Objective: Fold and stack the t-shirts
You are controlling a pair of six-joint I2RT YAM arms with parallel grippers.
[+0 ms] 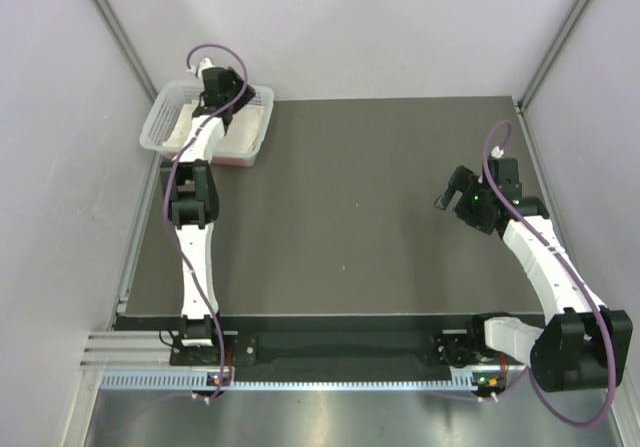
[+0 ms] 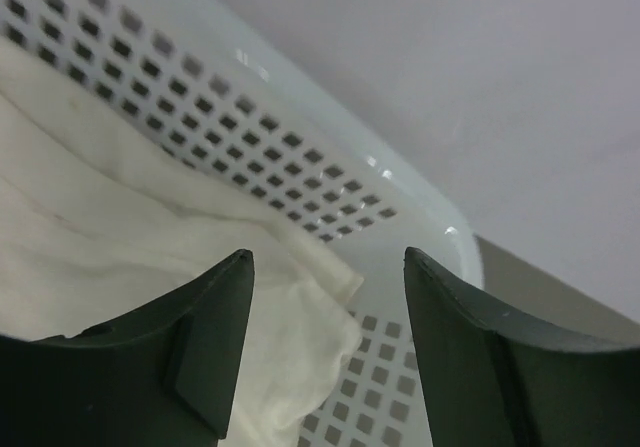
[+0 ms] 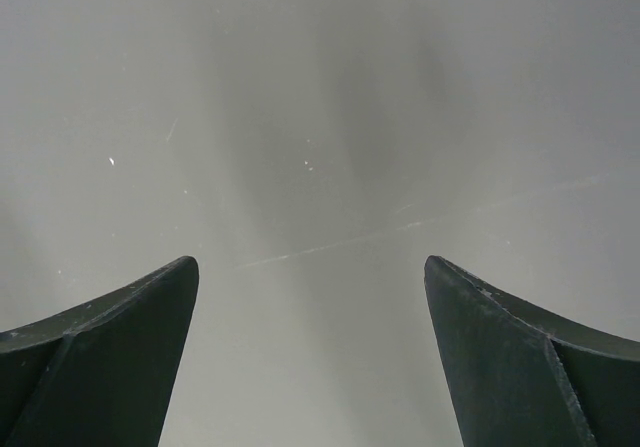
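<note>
Folded white cloth [image 1: 247, 127] lies inside a white perforated plastic basket [image 1: 262, 117] at the back left. My left gripper [image 1: 232, 95] is over the basket; in the left wrist view its fingers stand open above the cloth [image 2: 270, 347], near a basket corner, with nothing held. My right gripper [image 1: 450, 193] is open over bare table at the right; the right wrist view shows only grey surface between its fingers.
The grey tabletop [image 1: 340, 207] is clear across its middle and right. White walls [image 1: 400, 37] enclose it at the back and sides.
</note>
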